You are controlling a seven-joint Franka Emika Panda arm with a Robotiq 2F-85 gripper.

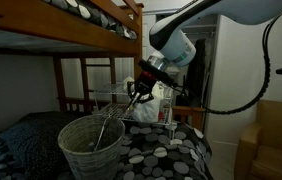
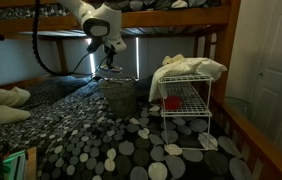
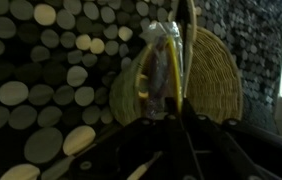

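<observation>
My gripper (image 1: 141,85) is shut on a shiny thin packet (image 3: 162,65), yellow and silver in the wrist view; its exact kind is hard to tell in this dim light. Below the fingers opens a round woven basket (image 3: 217,62), with the packet overlapping its near rim in that view. From exterior view 1 the basket (image 1: 93,150) stands upright on the bed, to the left of and lower than the gripper. A thin light stick-like object (image 1: 103,130) shows at the basket's mouth. Exterior view 2 has my gripper (image 2: 113,55) above the basket (image 2: 120,98).
A white wire rack (image 2: 186,100) stands on the dotted bedspread (image 2: 111,150), with a pale cloth or bag (image 2: 186,68) on top and a red item (image 2: 172,103) inside. The bunk's wooden rail (image 1: 81,42) runs overhead. A tan armchair (image 1: 271,145) is at the right.
</observation>
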